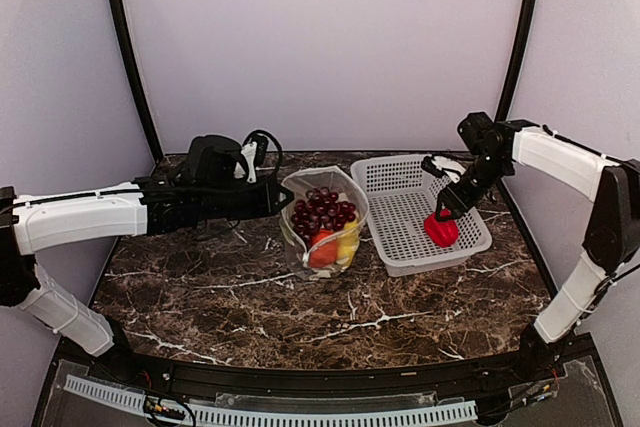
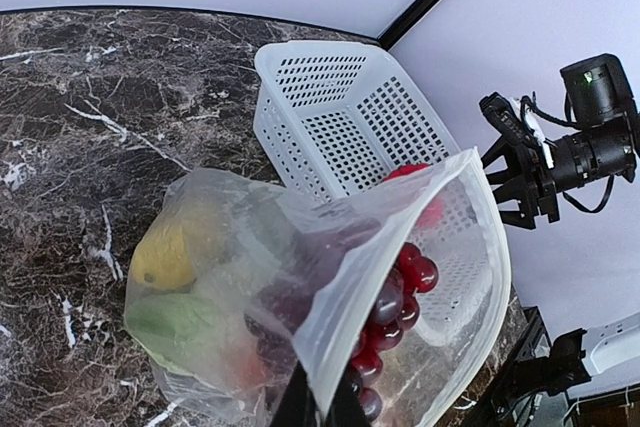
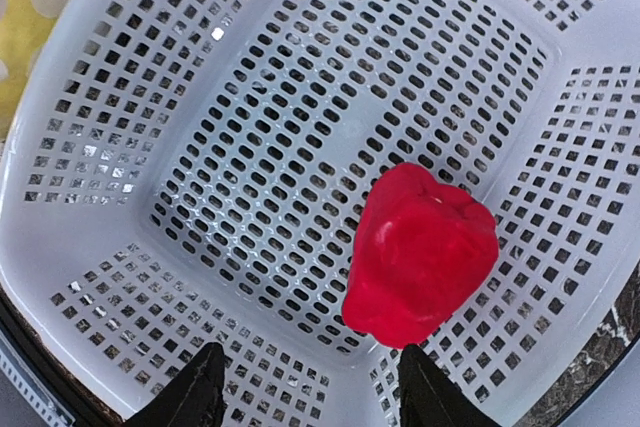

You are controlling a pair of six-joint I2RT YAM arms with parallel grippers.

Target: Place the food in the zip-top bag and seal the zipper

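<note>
The clear zip top bag (image 1: 300, 255) stands with its mouth open, holding dark red grapes (image 1: 322, 213), an orange-red item (image 1: 323, 249) and a yellow one (image 1: 348, 245). At the bag's left rim, my left gripper (image 1: 285, 197) is shut on the plastic edge; the left wrist view shows the film rising from between its fingers. A red pepper (image 3: 422, 257) lies in the white basket (image 1: 405, 268). Over the basket, just above the pepper, is my right gripper, its fingers apart with nothing between them.
The basket stands close to the right of the bag, and its raised walls surround the pepper. Bare marble tabletop (image 1: 200, 297) lies in front and to the left. The right wall (image 1: 590, 77) rises beside the right arm.
</note>
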